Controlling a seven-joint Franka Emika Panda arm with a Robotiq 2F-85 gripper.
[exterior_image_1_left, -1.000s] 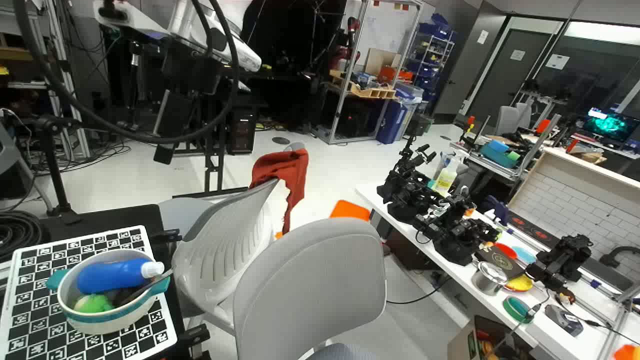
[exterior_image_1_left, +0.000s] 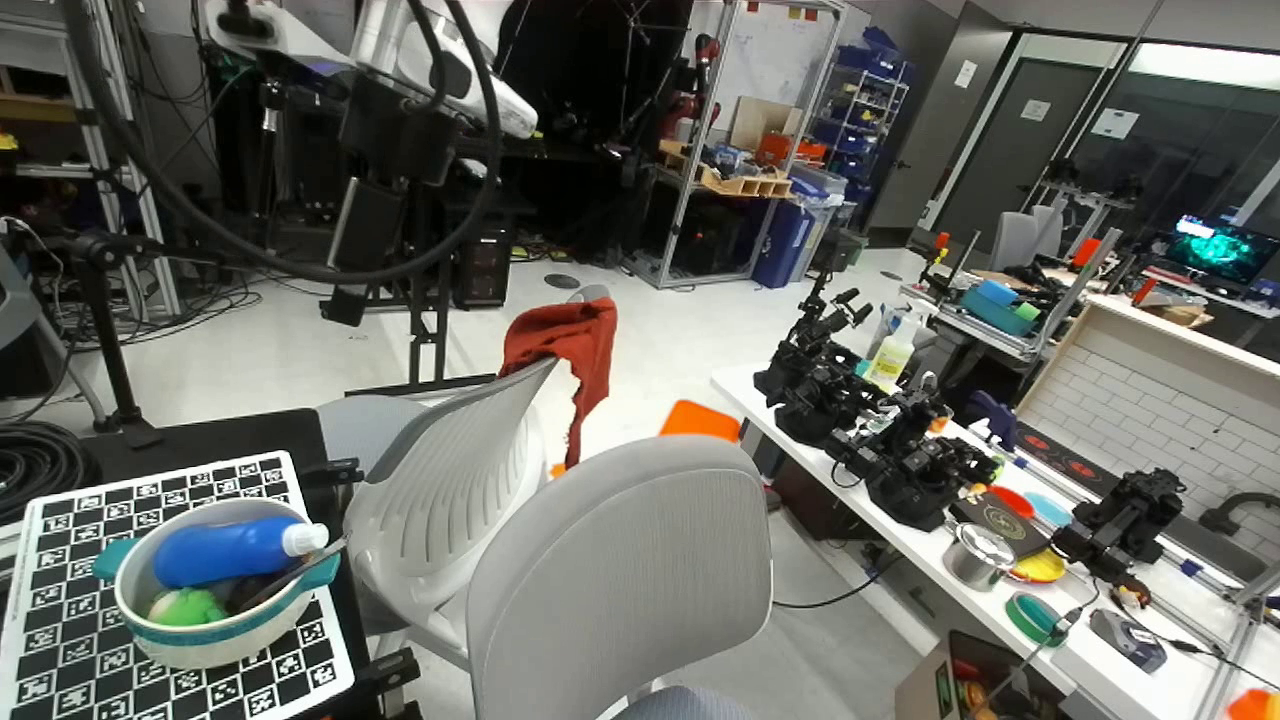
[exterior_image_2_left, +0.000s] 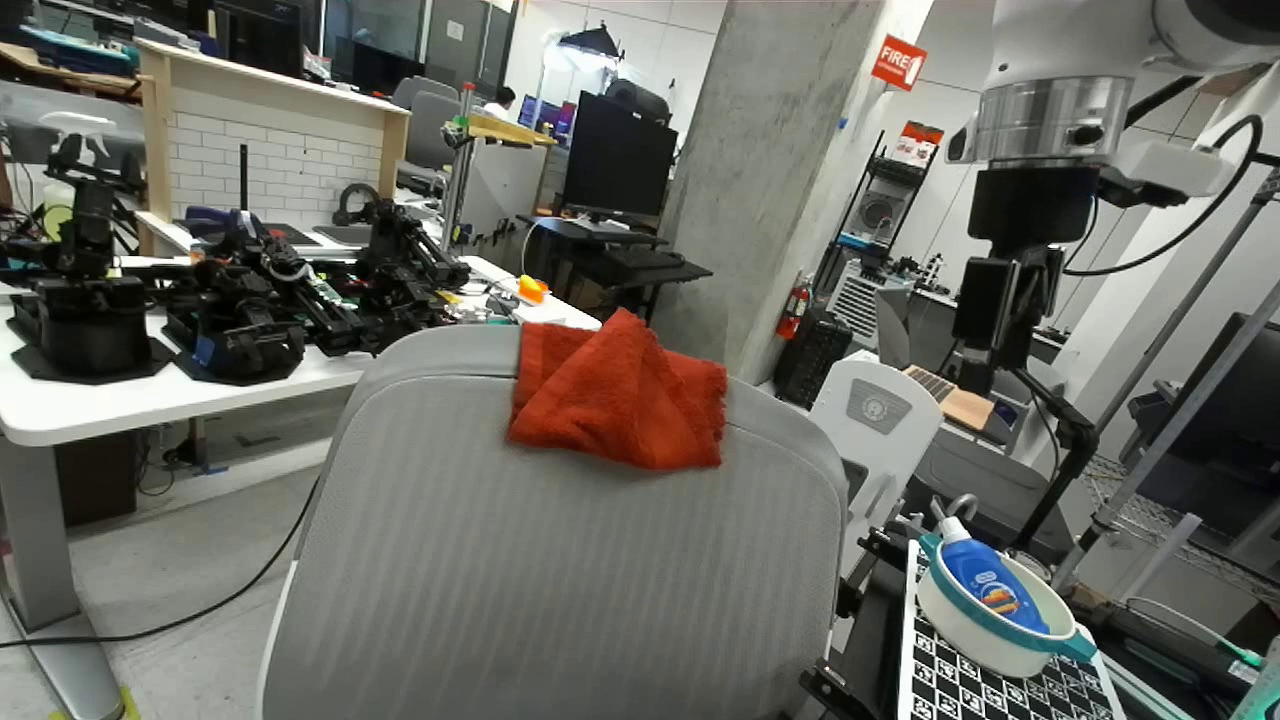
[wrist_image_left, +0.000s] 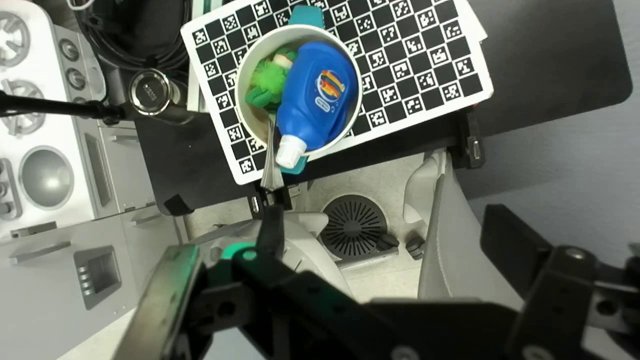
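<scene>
My gripper is open, its two dark fingers wide apart in the wrist view with nothing between them. In exterior view 2 the gripper (exterior_image_2_left: 986, 318) hangs in the air, well above the table. A white pot with teal handles (exterior_image_1_left: 178, 648) rests on the checkered board. Inside it lie a blue bottle with a white cap (wrist_image_left: 318, 90), a fuzzy green item (wrist_image_left: 268, 78) and a metal utensil (wrist_image_left: 271, 165) whose handle sticks out over the rim. A red cloth (exterior_image_2_left: 636, 390) is draped over the back of a grey chair, away from the gripper.
The checkered board (wrist_image_left: 414, 66) lies on a black table (wrist_image_left: 558, 60). Grey chairs (exterior_image_1_left: 624, 564) stand close beside that table. A white bench (exterior_image_1_left: 864, 504) farther off carries several black devices and a metal pot (exterior_image_1_left: 978, 558). A toy stove (wrist_image_left: 48, 120) stands at the wrist view's left.
The arm and gripper have shifted a little to the right in exterior view 1. The pot, its contents and the cloth have stayed put.
</scene>
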